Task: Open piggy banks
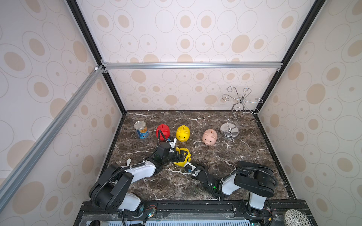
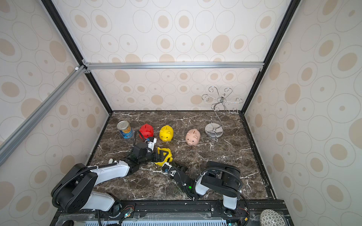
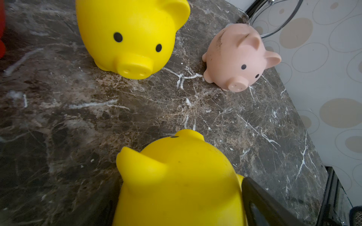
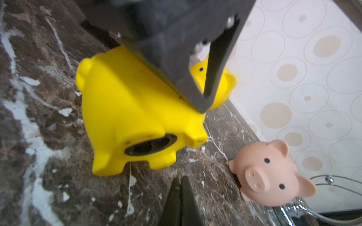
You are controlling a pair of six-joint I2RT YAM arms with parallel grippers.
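Observation:
A yellow piggy bank (image 1: 186, 160) is tipped at the front centre, its underside with a dark round fitting toward the right wrist camera (image 4: 128, 98). My left gripper is open around it, a finger either side. My right gripper is shut, nothing visible between its fingers, just short of that underside. Behind stand a red piggy bank (image 1: 162, 130), another yellow piggy bank (image 1: 182, 131) and a pink piggy bank (image 1: 209, 137).
A blue can (image 1: 141, 131) stands at the back left, a chrome wire stand (image 1: 229, 130) at the back right. A pale spoon-like item (image 1: 128, 162) lies partly behind the left arm. The right side of the table is clear except for the chrome wire stand and the right arm.

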